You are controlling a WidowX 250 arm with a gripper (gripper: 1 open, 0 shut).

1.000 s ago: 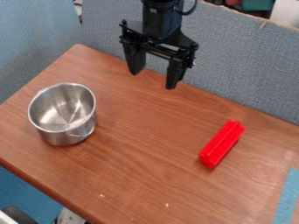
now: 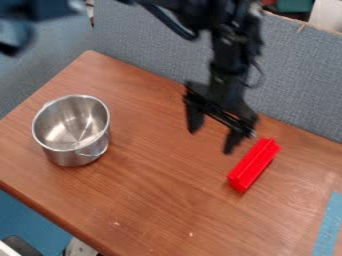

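My gripper (image 2: 211,130), dark and blurred, hangs open above the wooden table, up and left of a red bar-shaped object (image 2: 253,164) on the right part of the table. A steel pot (image 2: 71,130) stands at the left.
A grey padded wall (image 2: 143,50) runs along the back. A light blue strip (image 2: 327,225) lies at the right edge. The middle and front of the table (image 2: 154,200) are clear.
My gripper has moved right and lower in the view, toward the red object. The pot and red object are where they were.
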